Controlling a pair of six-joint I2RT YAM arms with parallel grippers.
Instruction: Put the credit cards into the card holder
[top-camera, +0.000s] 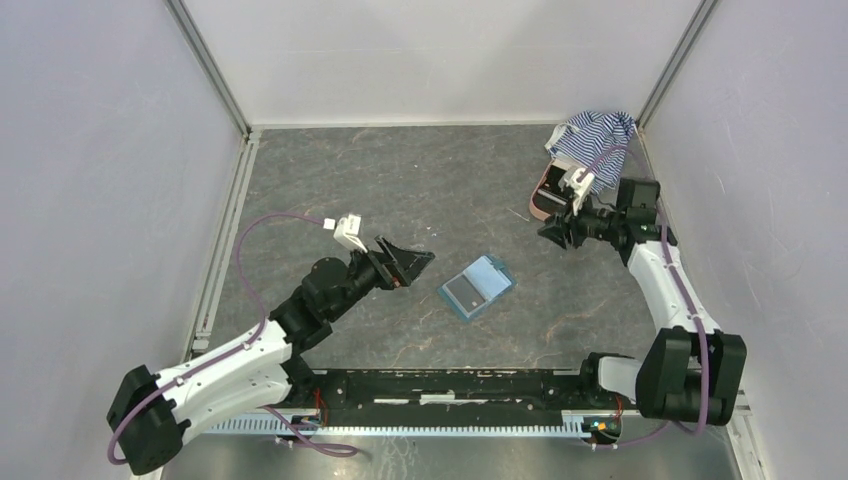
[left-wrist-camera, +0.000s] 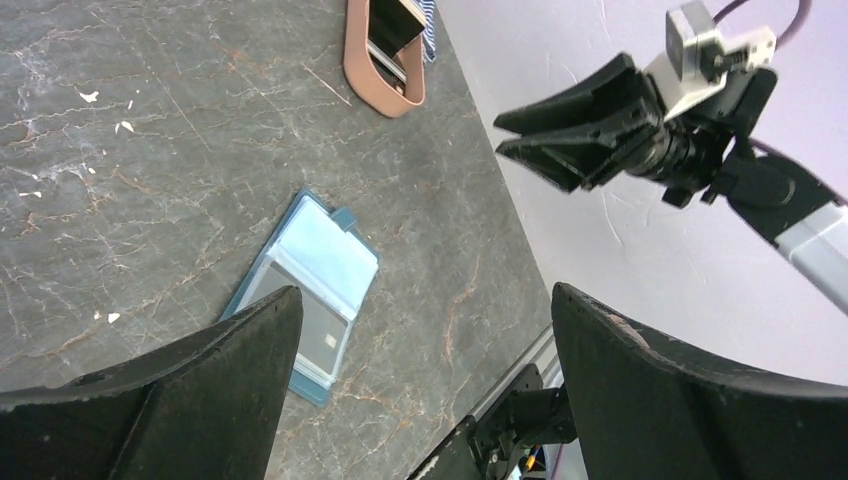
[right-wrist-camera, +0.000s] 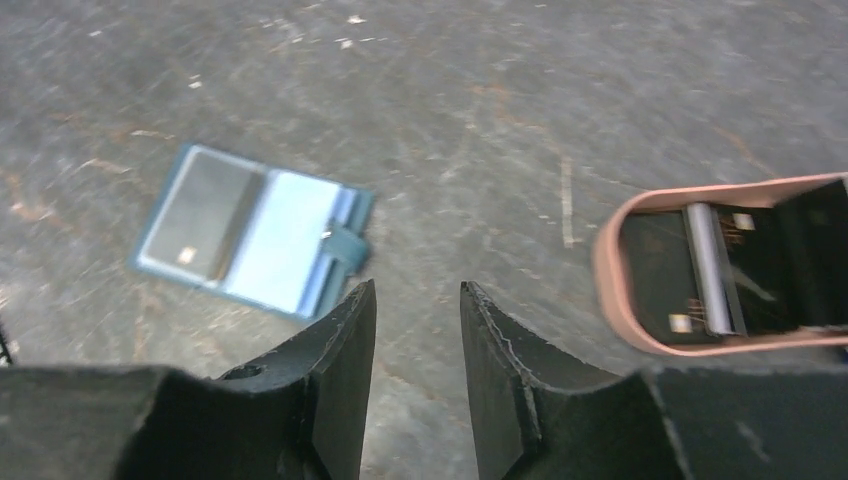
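Observation:
The blue card holder (top-camera: 478, 288) lies flat on the table between the arms. A grey panel (left-wrist-camera: 318, 325) with a small pale square shows in one half, like a card under a clear window; a light blue panel (right-wrist-camera: 285, 235) and a tab fill the other. Dark card-like pieces (right-wrist-camera: 655, 262) with small pale squares lie in the pink box (right-wrist-camera: 612, 285). Up and left of the holder, my left gripper (top-camera: 418, 268) is open and empty. Close to the box's near end hovers my right gripper, its fingers apart with nothing between.
A striped cloth (top-camera: 597, 140) lies behind and beside the pink box. The right side wall (top-camera: 740, 200) stands close to the box and right arm. Bare table (top-camera: 380, 170) stretches across the middle and back left.

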